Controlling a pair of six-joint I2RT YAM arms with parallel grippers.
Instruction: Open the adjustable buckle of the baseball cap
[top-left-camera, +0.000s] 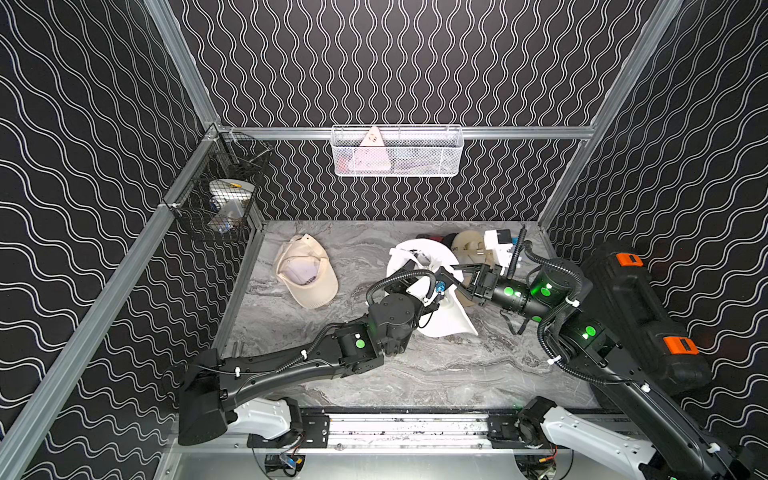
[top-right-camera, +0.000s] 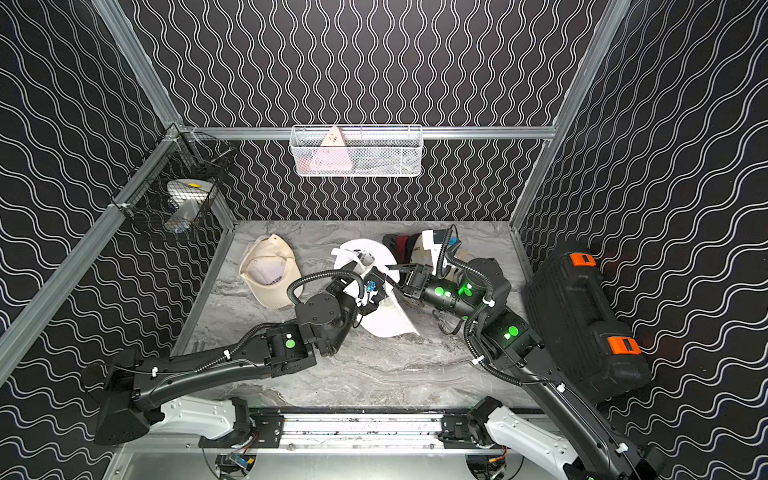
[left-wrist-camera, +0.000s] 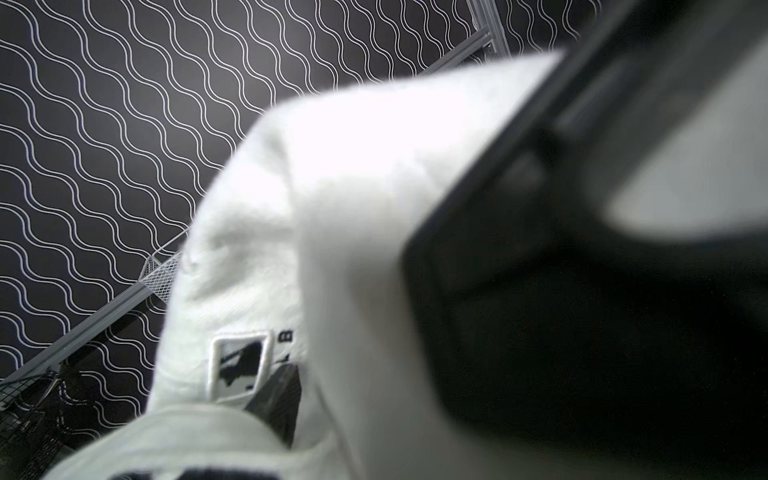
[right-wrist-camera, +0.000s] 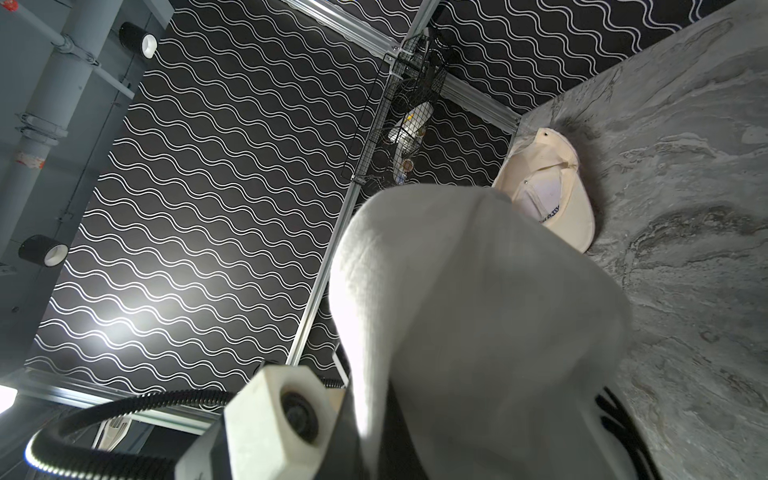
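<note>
A white baseball cap (top-left-camera: 448, 320) is tilted between my two arms, mid-table. My left gripper (top-left-camera: 436, 286) is at its near side, largely hidden by the arm; whether its fingers grip cloth cannot be told. In the left wrist view a blurred black finger (left-wrist-camera: 560, 320) lies across the cap's white cloth (left-wrist-camera: 368, 176), and an inside label (left-wrist-camera: 240, 364) shows beside a grey tip. My right gripper (top-left-camera: 454, 269) is shut at the cap's right edge. White cloth (right-wrist-camera: 496, 320) fills much of the right wrist view, covering the fingertips. The buckle cannot be made out.
A beige cap (top-left-camera: 308, 272) lies at the left on the grey marbled table (top-left-camera: 352, 248). Behind the right gripper is a brown cap (top-left-camera: 468, 241). The front table area is clear. A black case (top-left-camera: 640, 312) stands at far right.
</note>
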